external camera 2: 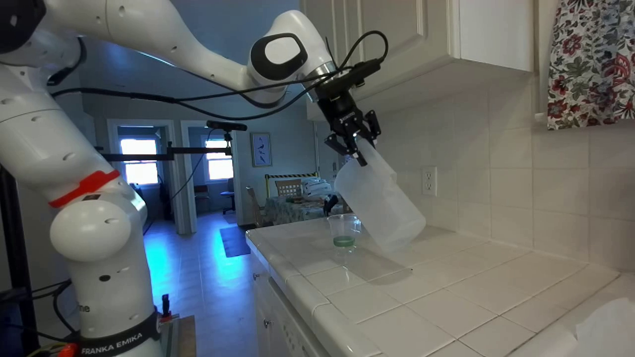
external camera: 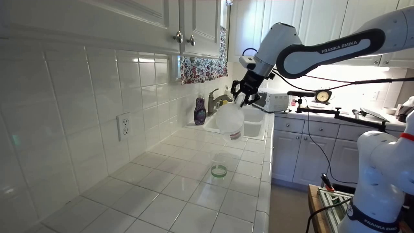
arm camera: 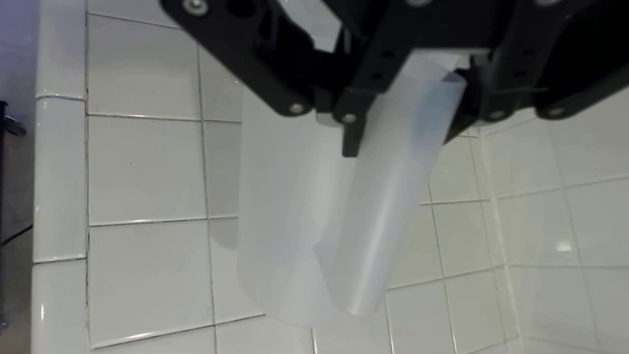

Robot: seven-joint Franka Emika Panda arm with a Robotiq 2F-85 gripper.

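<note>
A translucent white plastic jug (external camera: 229, 118) hangs tilted in the air above the tiled counter. My gripper (external camera 2: 363, 148) is shut on its handle, the jug's body slanting down from the fingers. In the wrist view, the gripper's fingers (arm camera: 352, 141) straddle the pale handle, and the jug's body (arm camera: 277, 206) covers the middle of the picture. A clear cup with a green band near its bottom (external camera: 219, 171) stands upright on the counter. In exterior view 2 this cup (external camera 2: 344, 240) appears beside the jug, partly overlapped by it. Whether the jug holds anything cannot be made out.
Behind the jug in exterior view 1 lie a sink (external camera: 254, 126), a faucet (external camera: 212, 103) and a dark purple bottle (external camera: 200, 111). A tiled wall with an outlet (external camera: 124, 126) bounds one side. Much of the counter (external camera: 174, 209) is bare.
</note>
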